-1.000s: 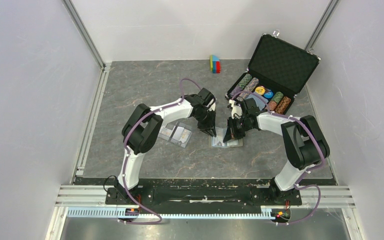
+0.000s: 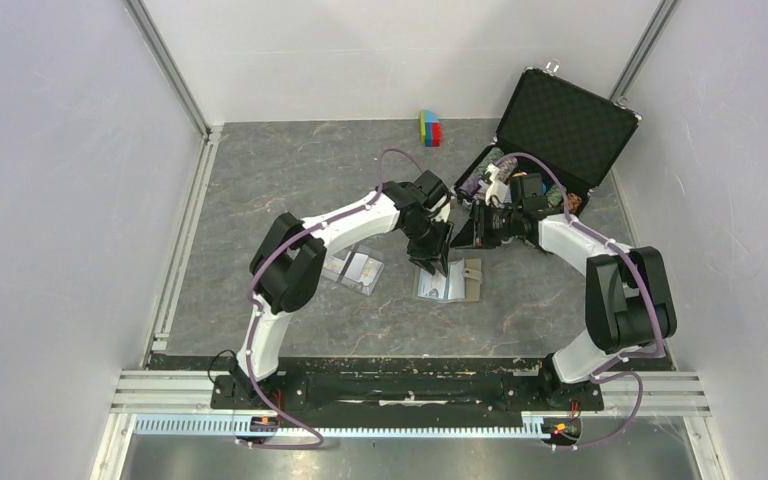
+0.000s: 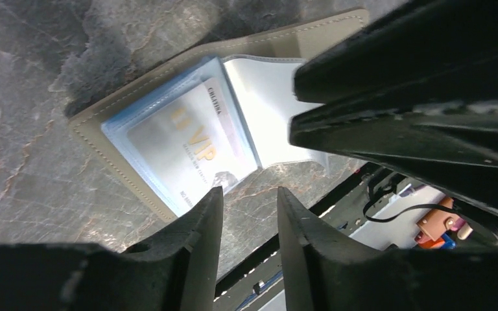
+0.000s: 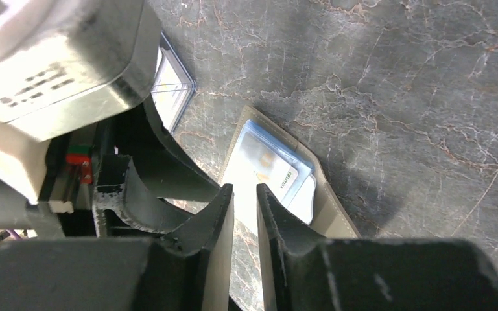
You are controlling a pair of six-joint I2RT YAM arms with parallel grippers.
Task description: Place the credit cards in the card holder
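Observation:
The card holder [image 2: 473,280] lies on the table below both grippers. In the left wrist view its beige cover [image 3: 324,35] is open with clear sleeves; a VIP card [image 3: 188,142] sits within the blue-edged sleeves, and a white flap [image 3: 275,110] spreads beside it. My left gripper hangs over the holder's back edge, fingers parted, nothing seen between them. My right gripper is above and right of it, fingertips a little apart, nothing seen held. The clear box with cards [image 2: 355,270] lies left of the holder.
An open chip case [image 2: 560,130] stands at back right, partly behind the right arm. Coloured blocks [image 2: 430,128] sit at the back. Bare table is at left and front right.
My right gripper has risen and moved back from the holder. The left has shifted right and slightly forward. The holder appears slightly shifted left.

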